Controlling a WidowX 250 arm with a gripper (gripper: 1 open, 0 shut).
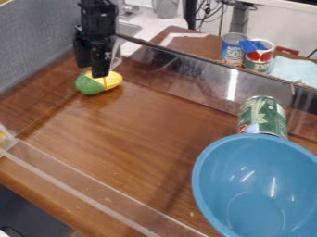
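Note:
My black gripper (95, 63) hangs at the top left of the camera view, open, just above a toy corn cob (99, 82) with yellow kernels and green husk, which lies on the wooden surface (136, 157) near the left wall. Nothing shows held between the fingers.
A large blue bowl (254, 185) fills the lower right, with a green can (262, 117) behind it. Two cans, one silver-blue (233, 49) and one red (259, 57), stand at the back right beyond a clear partition. The middle of the surface is clear.

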